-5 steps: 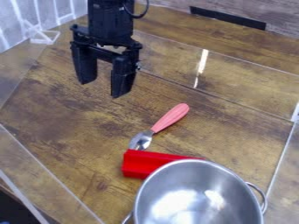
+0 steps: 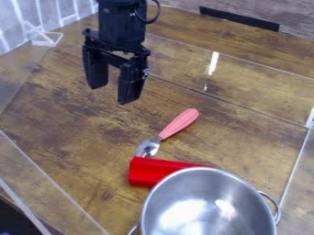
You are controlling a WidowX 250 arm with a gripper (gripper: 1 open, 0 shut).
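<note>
My black gripper (image 2: 110,77) hangs open over the upper left of the wooden table, with nothing seen between its fingers. Below and right of it lies a spoon with a pink handle (image 2: 179,123) and a metal head, angled toward the lower left. A red block (image 2: 157,172) lies below the spoon, partly hidden behind a large steel pot (image 2: 207,211) at the bottom right, which is cut off by the frame's edge.
The wooden table (image 2: 245,101) is clear across its upper right. Whitish bars or a rack stand at the top left. The table's edge runs along the lower left.
My gripper has shifted and turned slightly over the last second. The spoon, red block and pot stay where they were.
</note>
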